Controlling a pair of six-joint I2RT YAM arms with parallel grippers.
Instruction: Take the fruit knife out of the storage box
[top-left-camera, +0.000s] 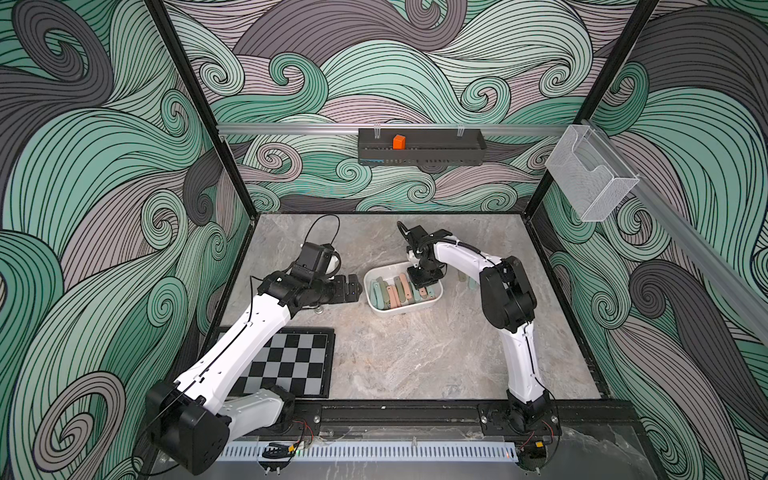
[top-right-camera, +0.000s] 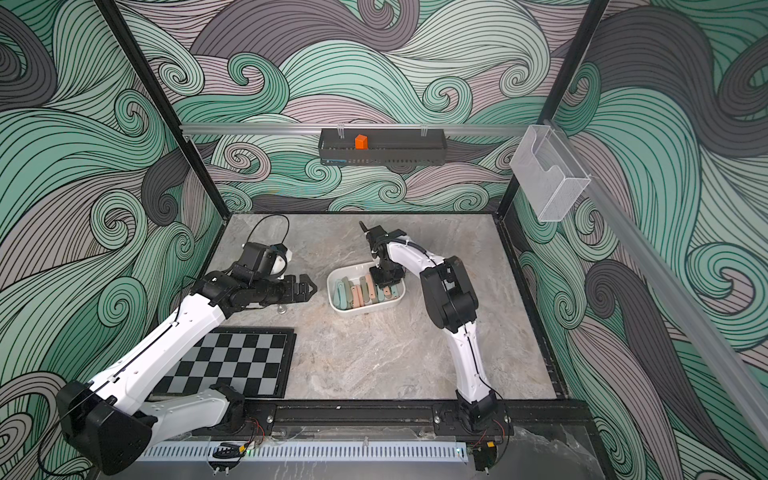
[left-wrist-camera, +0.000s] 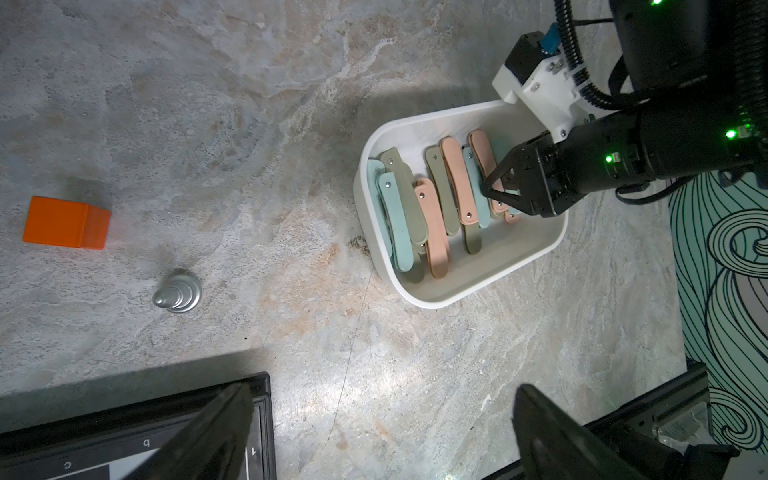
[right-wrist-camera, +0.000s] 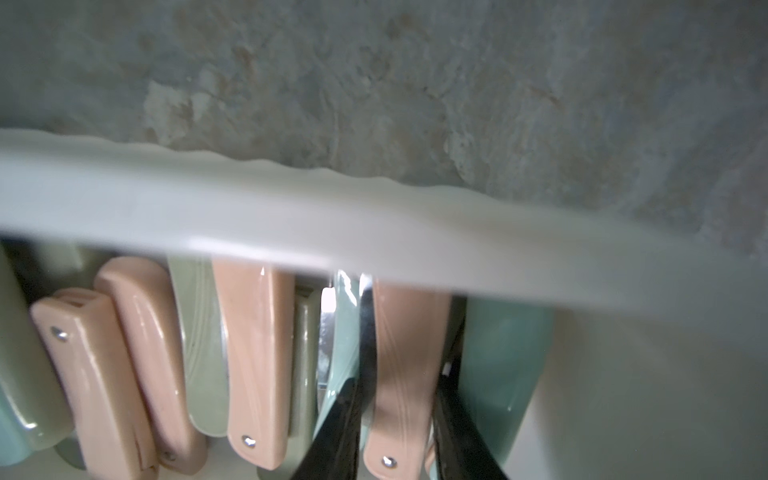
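Observation:
A white storage box (left-wrist-camera: 448, 296) holds a row of folding fruit knives with pink, mint and olive handles (left-wrist-camera: 433, 225). My right gripper is down in the box, its fingertips around a pink knife handle (right-wrist-camera: 406, 336) near the right end; whether they grip it I cannot tell. The blade metal beside it is partly visible. My left gripper stands open above the table, left of the box in the top views, with nothing between its fingers.
An orange block (left-wrist-camera: 65, 222) and a small metal piece (left-wrist-camera: 177, 291) lie left of the box. A chessboard (top-left-camera: 276, 360) is at the front left. The front middle of the table (top-left-camera: 416, 360) is clear.

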